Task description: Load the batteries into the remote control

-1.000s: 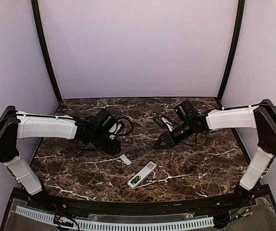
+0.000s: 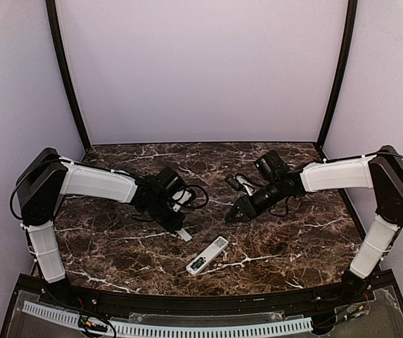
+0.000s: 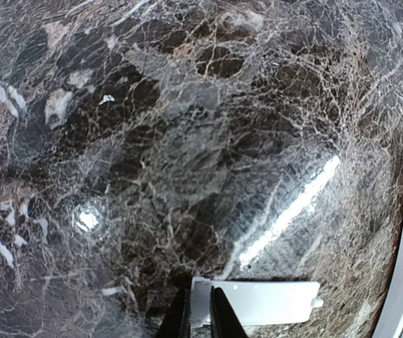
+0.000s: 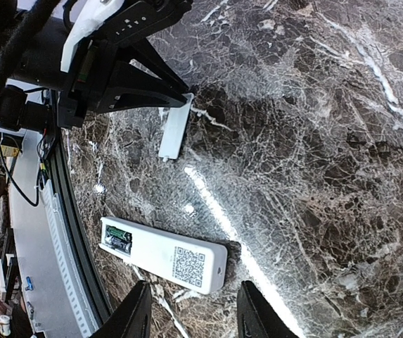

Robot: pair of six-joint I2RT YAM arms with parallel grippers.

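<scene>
The white remote (image 2: 208, 253) lies on the marble table with a dark battery compartment (image 4: 119, 239) showing at one end. Left of it lies the white battery cover (image 3: 261, 301). My left gripper is down at the cover's end, its fingertips over that end; in the right wrist view they touch it, but whether they grip it I cannot tell. My right gripper hangs behind the remote in the top view, two fingertips apart at the bottom of its wrist view; nothing shows between them but table.
The dark marble table (image 2: 131, 260) is mostly clear behind and around the pieces. Its front edge, with a metal rail, runs close below the remote. No loose batteries are clearly visible.
My left gripper has moved forward and down, to the right, onto the end of the battery cover. The right arm has shifted very slightly; the remote has stayed put.
</scene>
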